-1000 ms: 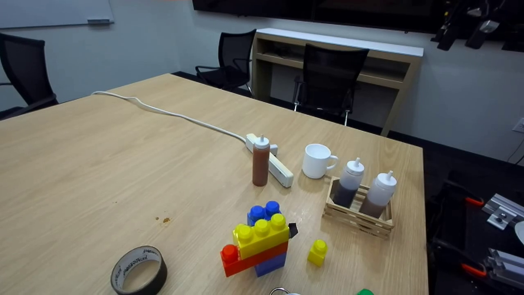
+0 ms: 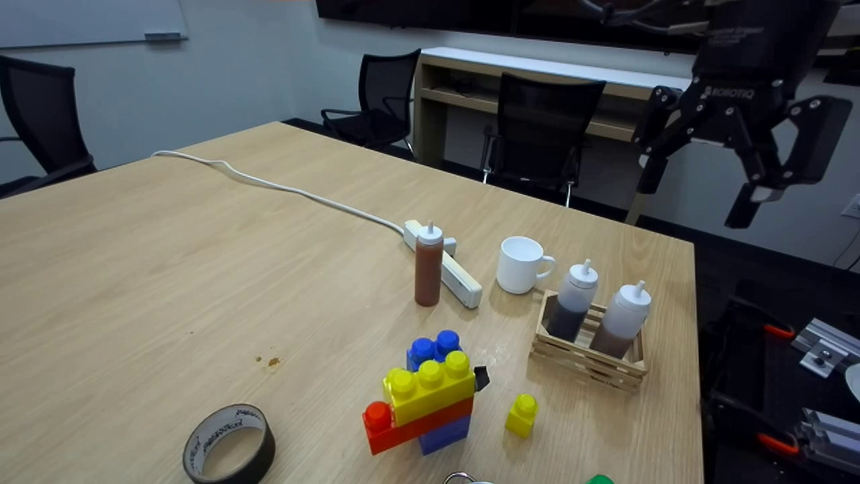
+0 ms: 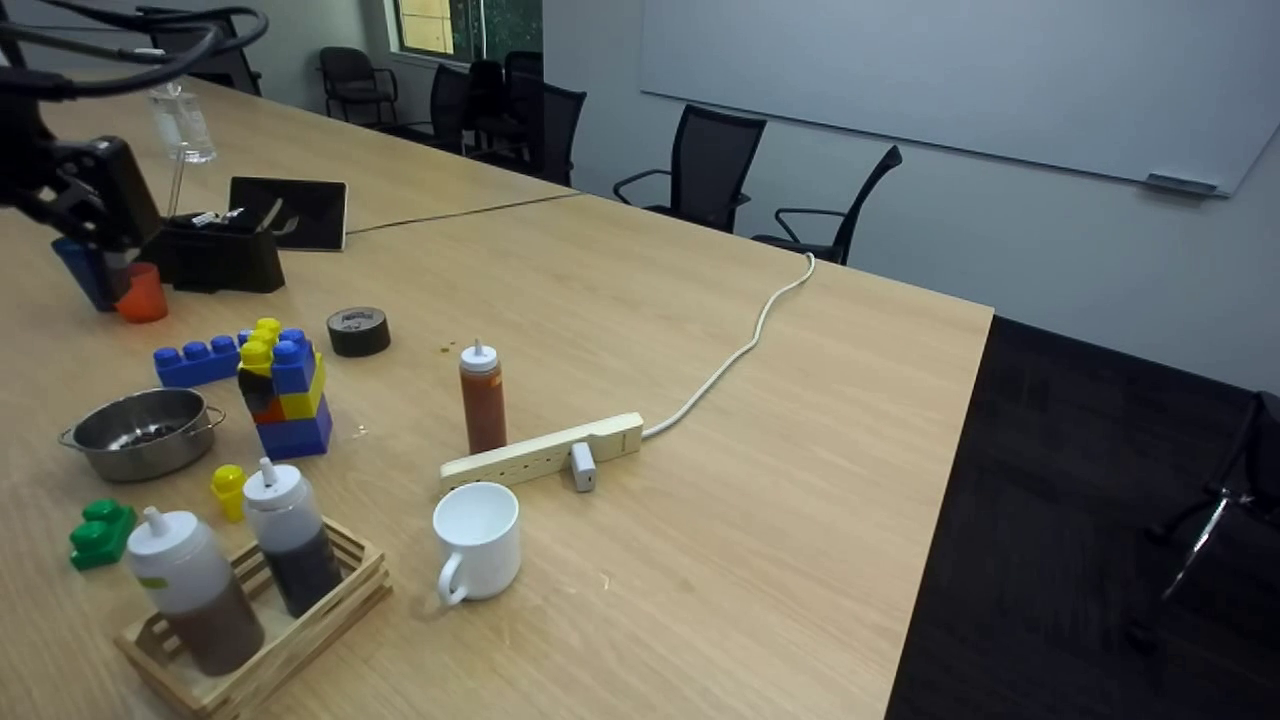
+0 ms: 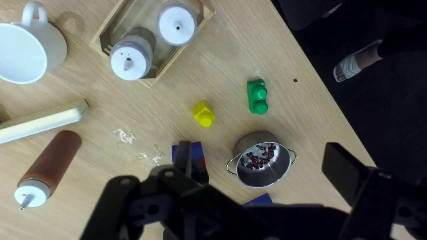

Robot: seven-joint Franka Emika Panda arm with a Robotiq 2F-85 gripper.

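Note:
My gripper (image 2: 699,193) is open in exterior view 1, high at the right, with nothing between its fingers. In the wrist view its dark pads (image 4: 342,172) stand wide apart above the table. Below them is a metal pot (image 4: 262,176) with small dark beans (image 4: 260,156) in it. A small yellow block (image 4: 203,113) and a green block (image 4: 257,96) lie beyond the pot. The stack of blue, yellow and red blocks (image 2: 431,399) stands on the table; in the wrist view the gripper's left finger partly hides it.
A wooden crate (image 2: 586,367) holds two sauce bottles. Close by are a white mug (image 2: 516,267), a brown bottle (image 2: 428,270) and a power strip (image 3: 546,450). Black tape (image 3: 359,332), a red cup (image 3: 142,295) and a black box (image 3: 228,258) stand farther off. The table's far side is largely clear.
My gripper has come from the upper right corner to a lower, nearer place in exterior view 1 and appears much larger. The objects on the table have not moved.

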